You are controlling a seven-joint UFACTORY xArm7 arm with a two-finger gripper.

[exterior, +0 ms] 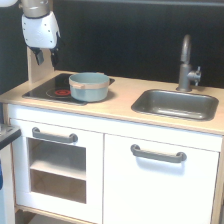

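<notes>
A grey-blue pot (89, 88) with a light band around its side sits on the counter at the right edge of the black cooktop (45, 91). High at the upper left hangs my gripper (44, 59), above and left of the pot and well clear of it. Its dark fingers are small and blurred against the dark wall, so how far apart they stand is unclear. No object shows in them.
A steel sink (176, 104) with a dark faucet (185, 65) is set into the counter at right. Below are an open-fronted cabinet (58, 183) and a white door with a grey handle (158, 154). The wooden counter (122, 95) is clear between pot and sink.
</notes>
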